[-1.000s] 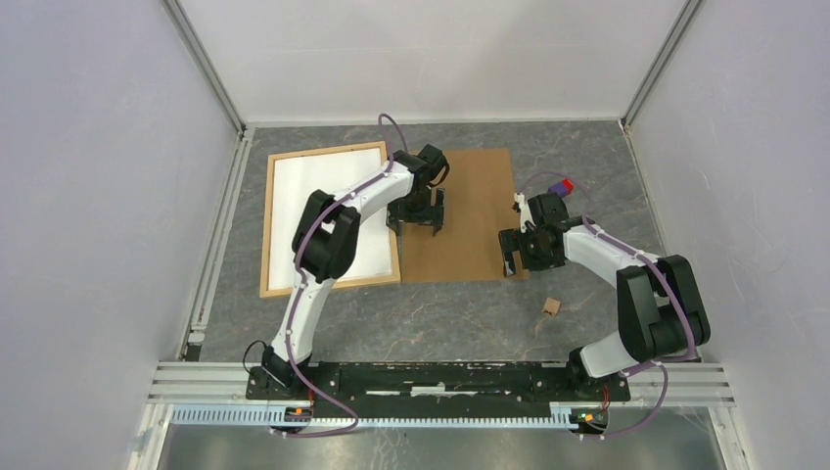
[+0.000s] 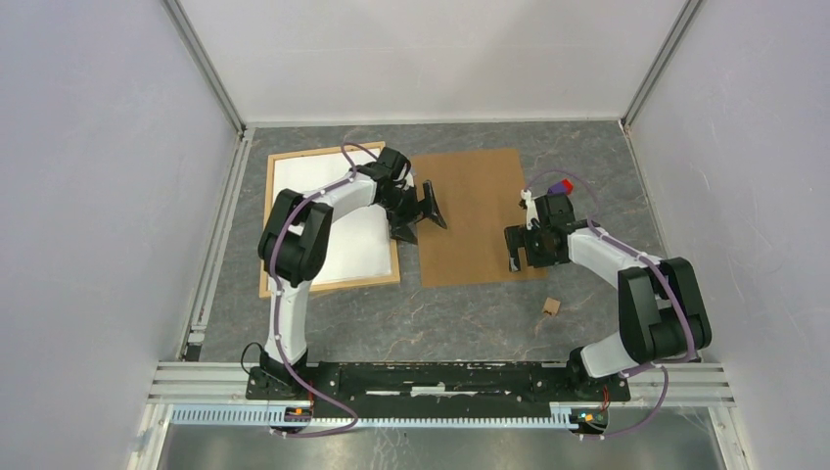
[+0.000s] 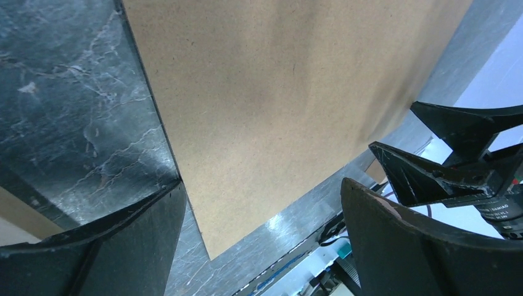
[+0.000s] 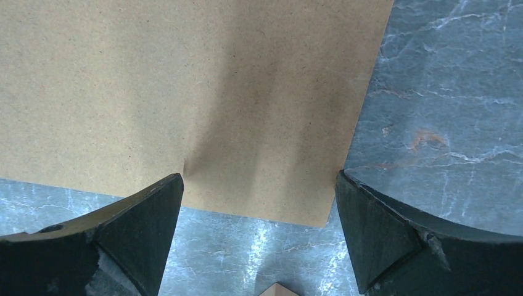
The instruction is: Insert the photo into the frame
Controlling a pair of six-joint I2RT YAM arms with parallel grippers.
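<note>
A thin brown board point(image 2: 470, 220) lies flat on the table just right of the wooden frame point(image 2: 331, 288), slightly turned. White fills the frame's inside. No separate photo picture shows. My left gripper point(image 2: 423, 229) is open over the board's left edge with nothing held; in the left wrist view its left finger point(image 3: 154, 228) meets that edge. At the board's right front corner my right gripper point(image 2: 530, 261) stands open. In the right wrist view one finger point(image 4: 142, 228) lies over the brown surface and the other is at the right edge.
A small wooden block point(image 2: 552, 306) sits in front of the board's right corner. Behind the right gripper lies a red and blue object point(image 2: 562, 186). Bare grey table point(image 2: 440, 328) extends along the front.
The board has shifted right and turned slightly, so a narrow gap separates it from the frame. My left arm has swung left, its gripper turning; the right gripper has moved slightly right.
</note>
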